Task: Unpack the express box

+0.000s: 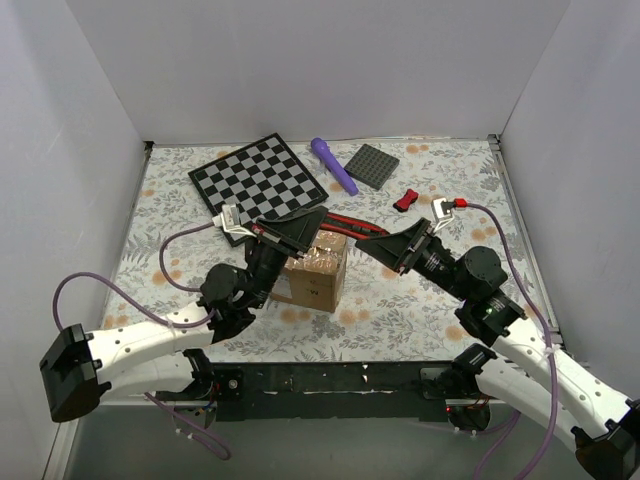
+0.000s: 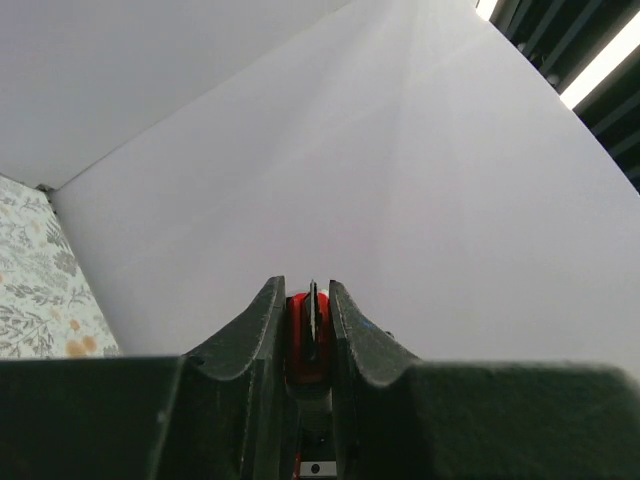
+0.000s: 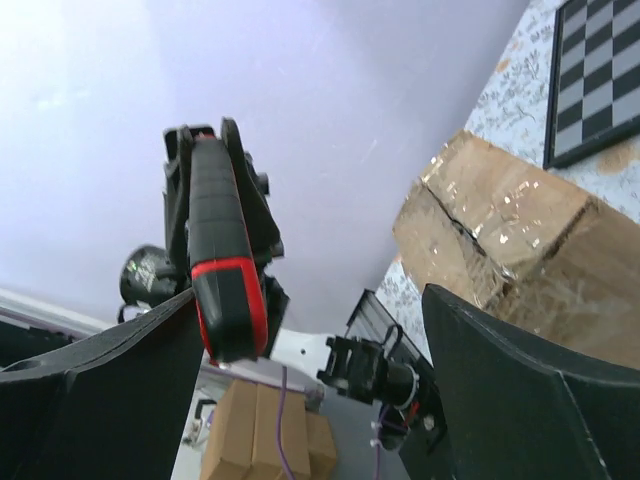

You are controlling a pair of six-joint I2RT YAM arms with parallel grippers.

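Observation:
A brown cardboard box [image 1: 318, 275] stands on the patterned table, partly hidden by the arms. Clear tape shines on it, and a dark line follows the seam in the right wrist view [image 3: 455, 215]. My left gripper [image 1: 322, 217] is shut on a red-and-black cutter [image 1: 350, 226]. A thin metal blade [image 2: 313, 305] shows between its fingers in the left wrist view. Beside the cutter's other end, my right gripper [image 1: 368, 247] is open. In the right wrist view that end of the cutter [image 3: 237, 300] appears near one finger [image 3: 120, 390]; contact cannot be judged.
Behind lie a checkered board [image 1: 255, 185], a purple microphone-like object [image 1: 333, 166], a dark grey pad [image 1: 371, 166] and a small red item [image 1: 406, 200]. White walls enclose the table. Bare tabletop shows at the right [image 1: 470, 260].

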